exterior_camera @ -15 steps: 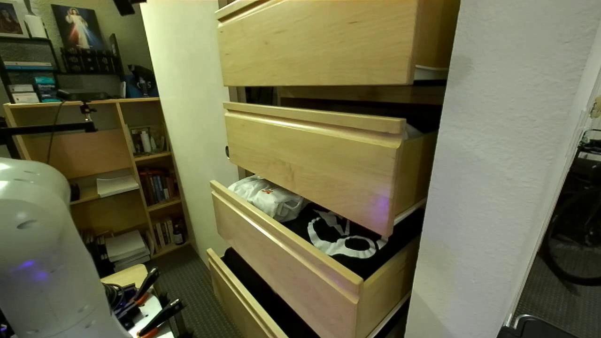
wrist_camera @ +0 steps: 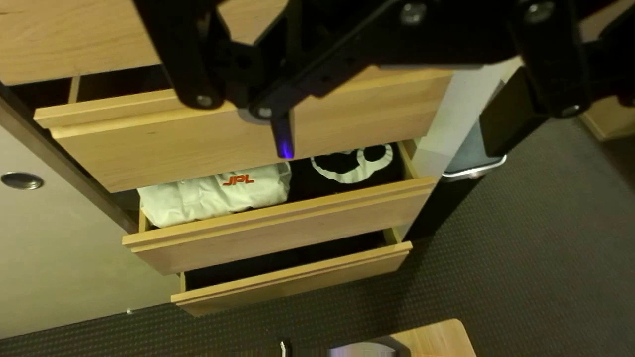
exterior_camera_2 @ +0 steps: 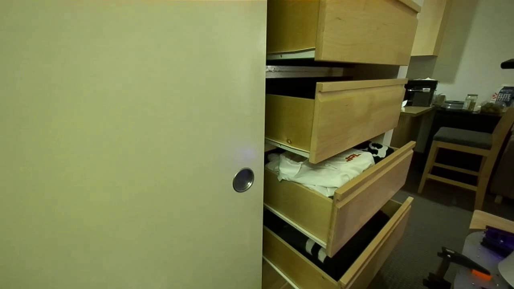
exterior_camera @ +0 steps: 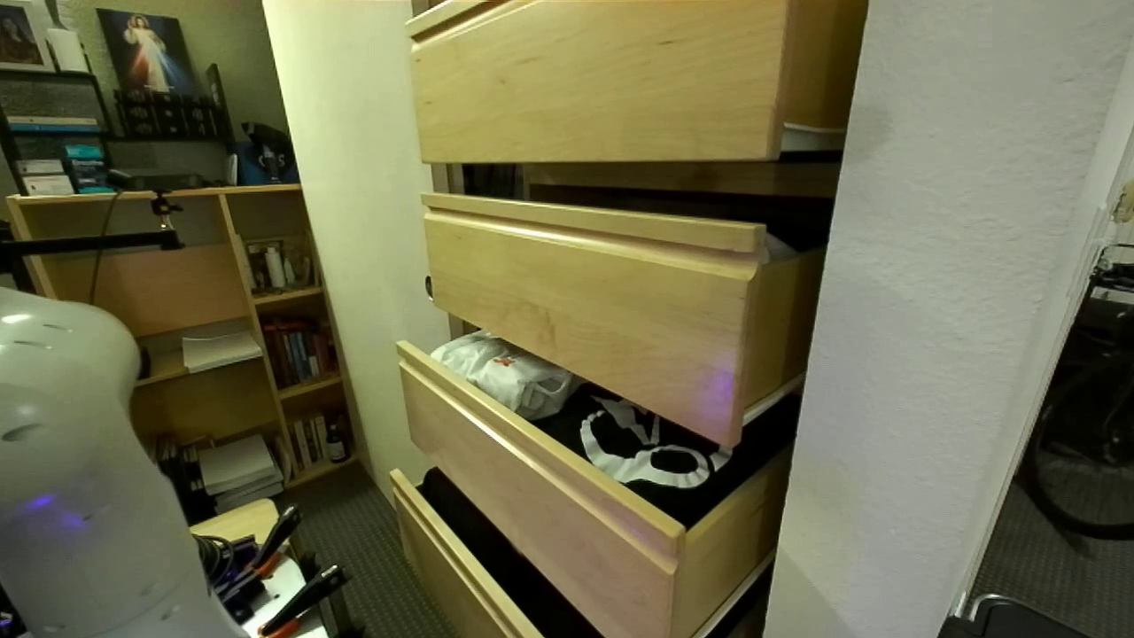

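Note:
Four wooden drawers of a built-in dresser stand pulled out. They are the top drawer (exterior_camera: 595, 90), the second drawer (exterior_camera: 595, 308), the third drawer (exterior_camera: 532, 489) and the lowest drawer (exterior_camera: 457, 564). In the third lie a folded white garment (wrist_camera: 214, 193) with red JPL lettering and a black garment (wrist_camera: 357, 166) with a white print. Dark cloth (exterior_camera_2: 289, 236) fills the lowest. In the wrist view my gripper is open, its fingers (wrist_camera: 284, 137) wide apart before the drawer fronts, with nothing seen between them. Neither exterior view shows the gripper.
A pale sliding door (exterior_camera_2: 130, 144) with a round recessed pull borders the drawers on one side, a white wall (exterior_camera: 957, 266) on the other. Clamps (exterior_camera: 303, 601) lie on a small table beside the arm base. Carpeted floor (wrist_camera: 536, 256) shows open at the wrist view's right.
The white arm has shifted slightly to the right and turned. A dark part at the upper left has left the exterior view. The drawers and clothes look the same.

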